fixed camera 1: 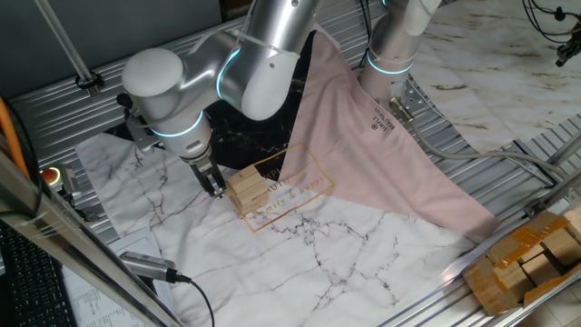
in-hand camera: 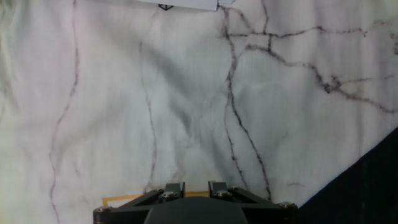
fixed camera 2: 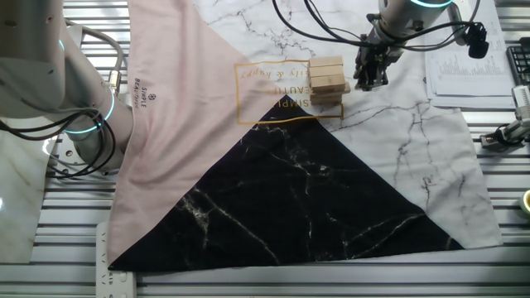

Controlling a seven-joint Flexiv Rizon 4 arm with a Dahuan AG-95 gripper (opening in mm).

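Observation:
A small stack of light wooden blocks point(fixed camera 1: 247, 189) stands on the cloth over one end of the gold-framed lettering. In exterior view 2 the same stack of blocks point(fixed camera 2: 328, 76) shows several pieces laid on one another. My gripper point(fixed camera 1: 218, 192) points down just beside the stack, on its left in exterior view 1. From the other side, the gripper point(fixed camera 2: 370, 81) appears right of the blocks with a narrow gap. In the wrist view the fingers point(in-hand camera: 177, 190) stand apart, with only cloth showing between them. No block appears in that view.
The marble, black and pink cloth point(fixed camera 1: 354, 254) covers the table, with wide clear areas. A taped cardboard box point(fixed camera 1: 495, 283) holding wooden blocks sits at the right edge. The base of my arm point(fixed camera 1: 390, 68) rises at the back. A metal post point(fixed camera 1: 91, 254), keyboard point(fixed camera 1: 34, 286) and papers lie left.

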